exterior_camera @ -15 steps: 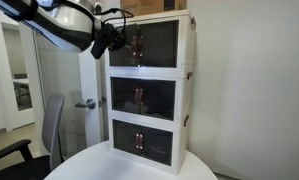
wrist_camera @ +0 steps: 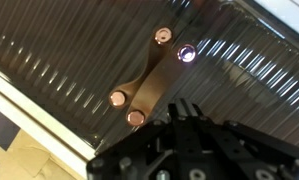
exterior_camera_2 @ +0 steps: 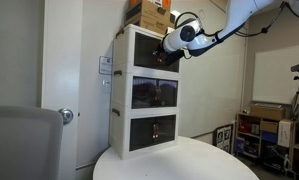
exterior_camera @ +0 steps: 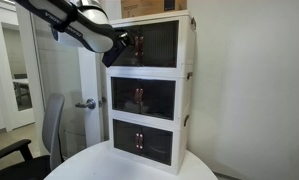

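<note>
A white cabinet (exterior_camera: pixel 149 72) of three stacked sections stands on the round white table, each section with dark ribbed doors. My gripper (exterior_camera: pixel 119 49) is at the left front of the top section, by its doors (exterior_camera: pixel 161 44). In the wrist view, two brown handles (wrist_camera: pixel 165 82) with copper-coloured screws run side by side, diagonally across the dark panel. The fingertips of my gripper are close together just right of the handles, with nothing visible between them. Whether they touch the door cannot be told.
Cardboard boxes (exterior_camera_2: pixel 149 16) sit on top of the cabinet. The white table (exterior_camera_2: pixel 204 163) is bare in front of it. A grey chair (exterior_camera: pixel 51 130) stands at the left, near a door with a handle (exterior_camera: pixel 87 103). Shelves (exterior_camera_2: pixel 264 130) with goods stand far right.
Over the last second the arm dipped beside the top section. The cabinet doors look the same throughout.
</note>
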